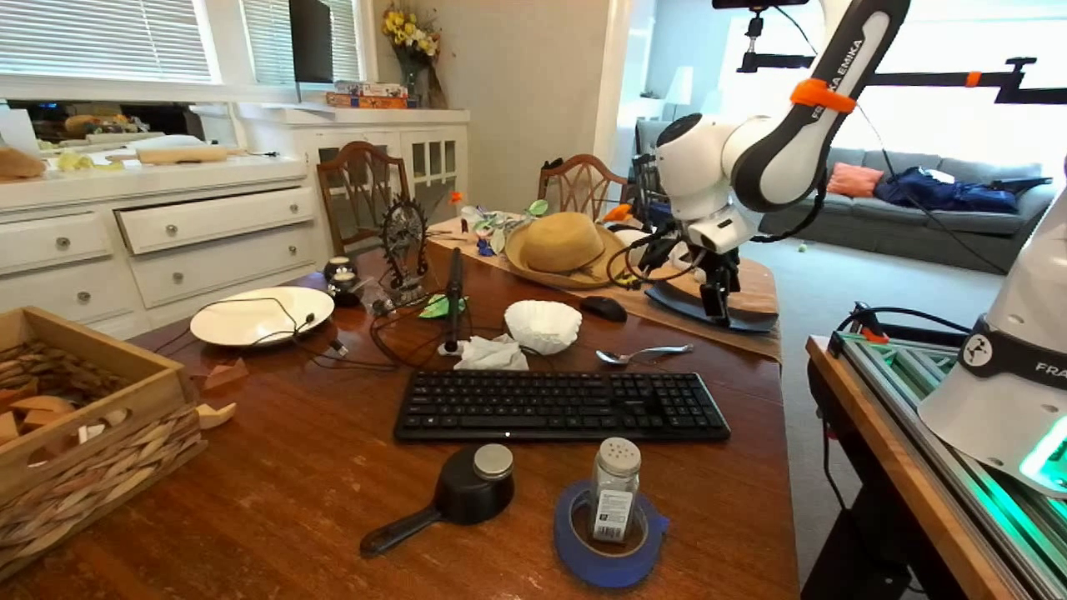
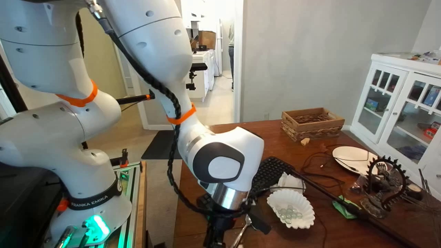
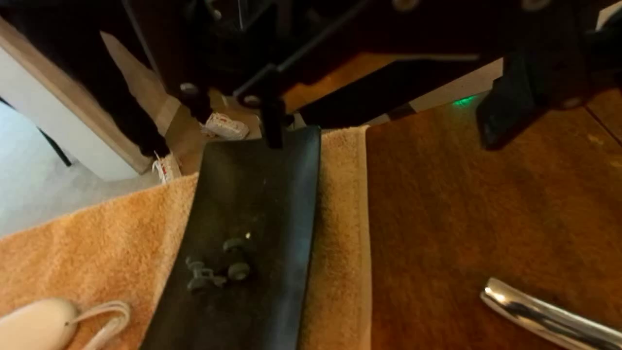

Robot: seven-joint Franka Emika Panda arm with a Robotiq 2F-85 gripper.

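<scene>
My gripper stands open, with nothing between its spread fingers. In exterior view 1 the gripper [image 1: 718, 295] hangs over the back right of the table, at the dark curved tray [image 1: 757, 319]. In the wrist view that tray [image 3: 256, 192] lies on an orange-tan towel [image 3: 344, 233], with small dark wheel-like pieces [image 3: 236, 269] on it. One finger [image 3: 272, 125] appears over the tray's far end, the other [image 3: 494, 125] over bare wood. A spoon [image 1: 645, 354] lies nearby; its shiny handle [image 3: 548, 315] shows at lower right. Exterior view 2 largely hides the fingers.
A straw hat [image 1: 565, 245], black mouse [image 1: 604, 308], white fluted bowl [image 1: 543, 326] and keyboard [image 1: 560, 405] lie left of the gripper. Blue tape [image 1: 572, 545] encircles a shaker [image 1: 615, 490] at the front. A white rounded object [image 3: 38, 325] rests on the towel.
</scene>
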